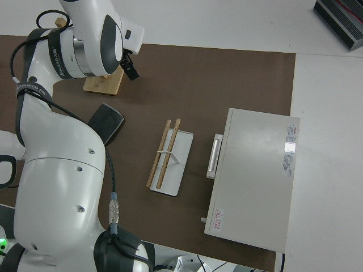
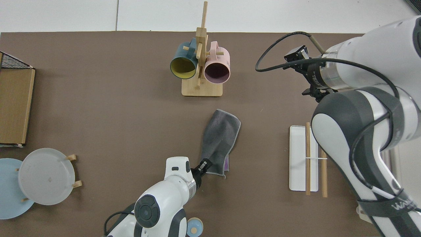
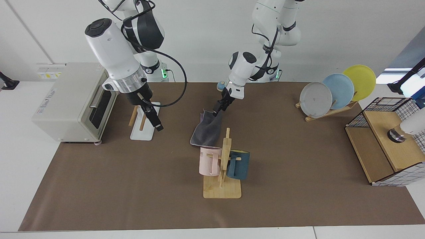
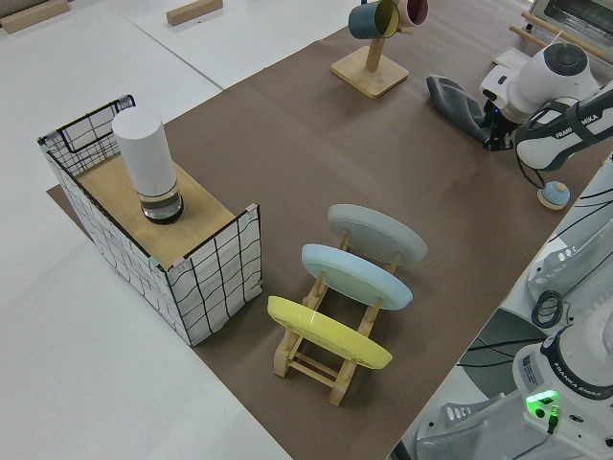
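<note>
A grey towel (image 2: 219, 140) lies mid-table. My left gripper (image 2: 206, 164) is at its near end; whether it holds anything is unclear. My right gripper (image 3: 156, 123) hangs high at the right of the top view, near a white board with two wooden rods (image 2: 296, 158); whether it is open or shut is unclear. A pink mug (image 2: 219, 59) and a teal mug (image 2: 185, 55) hang on a wooden stand (image 2: 201, 90).
A plate rack with white (image 2: 46, 176), blue and yellow plates stands at one side, beside a wire-sided wooden shelf (image 2: 13, 106). A white oven (image 1: 252, 175) stands beyond the board. Open table surrounds the towel.
</note>
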